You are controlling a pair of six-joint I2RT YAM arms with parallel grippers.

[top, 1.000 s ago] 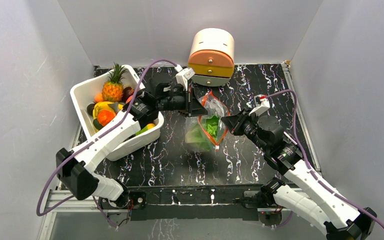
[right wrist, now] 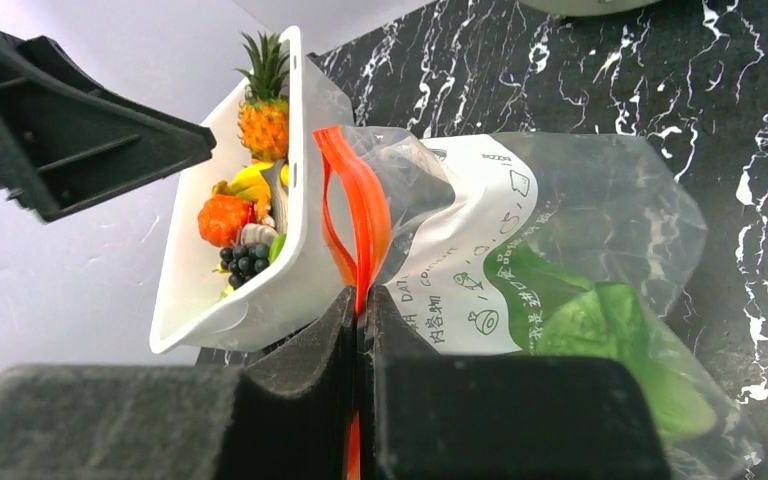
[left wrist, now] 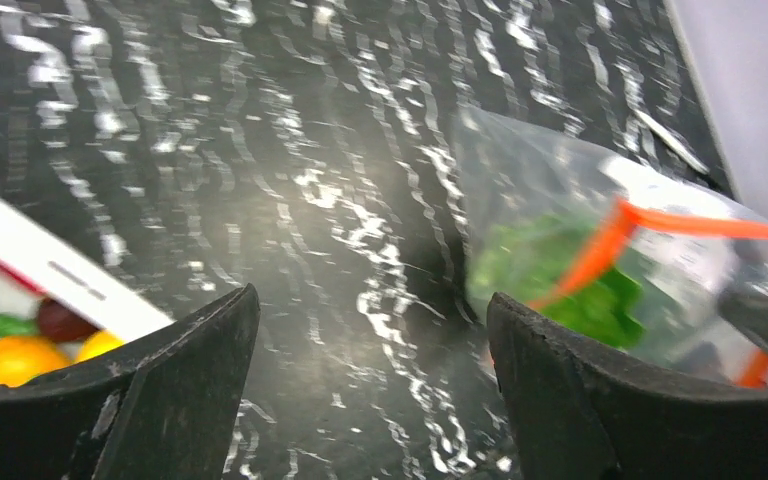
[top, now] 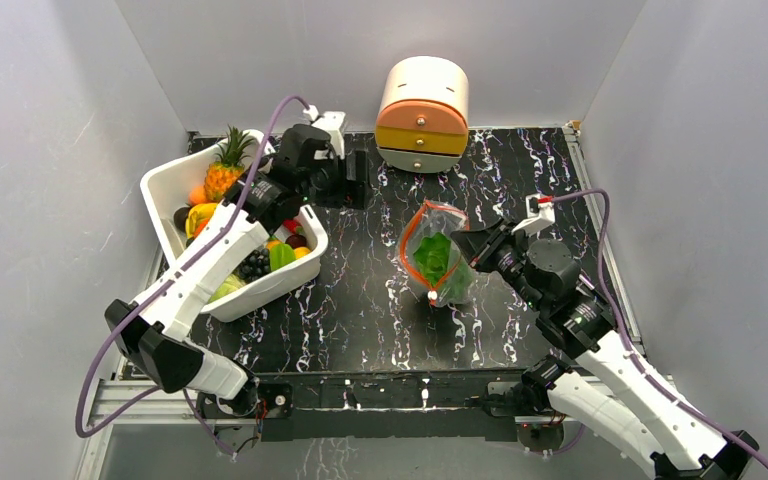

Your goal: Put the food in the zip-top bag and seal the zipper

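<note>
The zip top bag [top: 435, 270], orange-rimmed and holding green leafy food [top: 432, 255], stands mid-table. My right gripper is shut on the orange zipper strip [right wrist: 360, 200] at the bag's edge, as the right wrist view shows. My left gripper hangs open between the food bin and the bag, with nothing between its fingers. In the left wrist view the bag [left wrist: 500, 170] is to the right of it, partly blurred.
A white bin [top: 165, 220] of mixed fruit and vegetables, including a pineapple [top: 224, 180], fills the left side, under the left arm. A small drawer box [top: 422, 100] stands at the back. The table's front middle is clear.
My left gripper has pulled back from the bag, leftward and toward the back. The bag has shifted right and turned, and my right arm has moved slightly rightward.
</note>
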